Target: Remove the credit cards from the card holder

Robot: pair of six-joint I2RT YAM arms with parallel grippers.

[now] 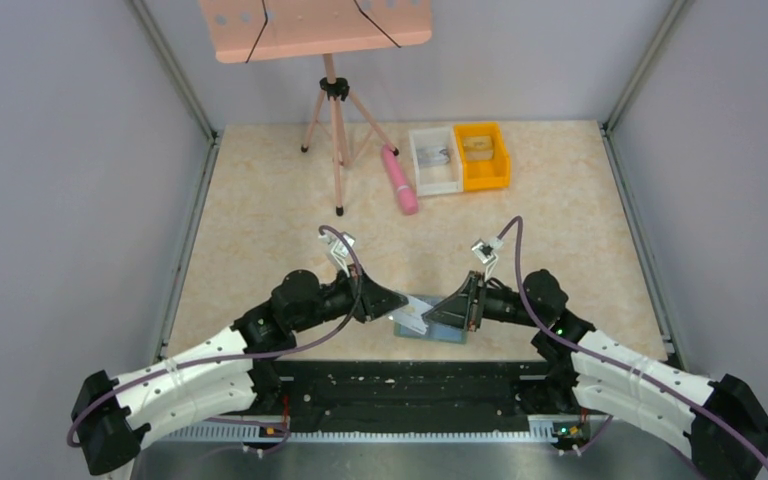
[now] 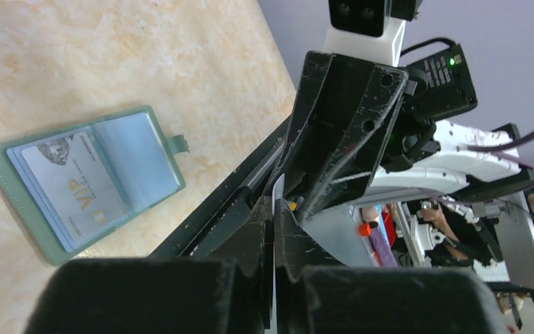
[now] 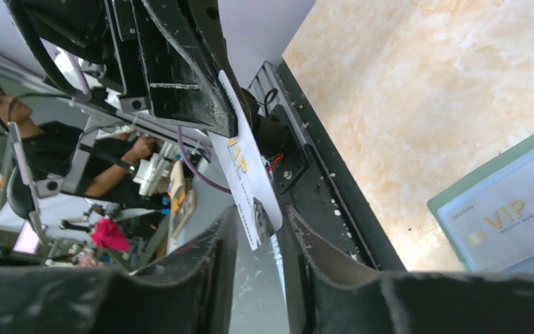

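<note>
A white card (image 3: 250, 174) with gold VIP lettering is pinched in my left gripper (image 1: 401, 303), which is shut on it. In the left wrist view this card (image 2: 278, 186) shows nearly edge-on. My right gripper is part open at the card's far end; whether it touches the card cannot be told. Below both lies the green-edged card holder (image 2: 158, 161), spread on the table with pale blue inner leaves. Another white VIP card (image 2: 73, 184) rests in its left half. From above, the arms and the held card hide part of the holder.
Toward the back stand a white bin (image 1: 438, 187) and a yellow bin (image 1: 501, 165) side by side. Left of them are a pink cylinder (image 1: 400, 184) and a pink stand (image 1: 337, 150). Free tabletop surrounds the holder.
</note>
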